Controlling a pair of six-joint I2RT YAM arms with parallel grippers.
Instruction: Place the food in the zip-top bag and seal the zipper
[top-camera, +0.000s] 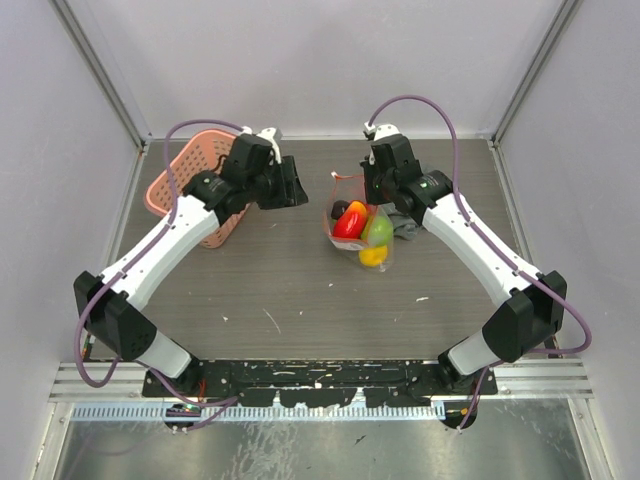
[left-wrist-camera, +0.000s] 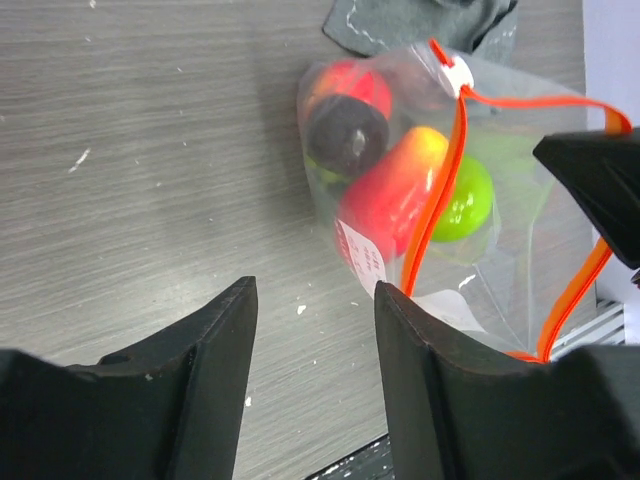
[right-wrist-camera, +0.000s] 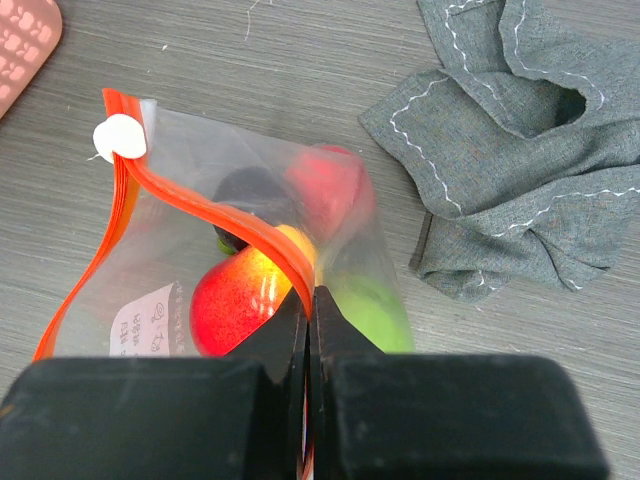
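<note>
The clear zip bag (top-camera: 362, 255) with orange zipper holds red, yellow, green and dark food, standing mid-table. My right gripper is shut on the bag's orange zipper edge (right-wrist-camera: 215, 210). My left gripper stands open left of the bag, nothing between its fingers. In the left wrist view a red food item (left-wrist-camera: 385, 200), a green one (left-wrist-camera: 462, 205) and a dark one (left-wrist-camera: 345, 135) show inside the bag, whose mouth gapes.
A pink basket (top-camera: 178, 180) sits at the back left. A grey denim cloth (right-wrist-camera: 520, 200) lies right of and behind the bag. The front middle of the table is clear.
</note>
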